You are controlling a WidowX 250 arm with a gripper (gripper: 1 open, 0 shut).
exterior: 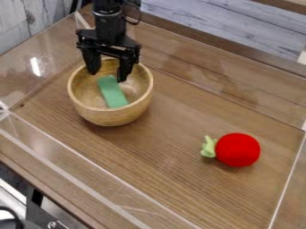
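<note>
The black gripper (110, 63) hangs over the back part of a wooden bowl (111, 116), its two fingers pointing down and apart, one each side of the space above a green object (111, 94) lying in the bowl. The green object lies below the fingertips, and nothing shows held between them.
A red tomato-like object (237, 149) with a pale green stem lies on the right of the wooden table. The middle and front of the table are clear. A pale wall or edge borders the table at the far left.
</note>
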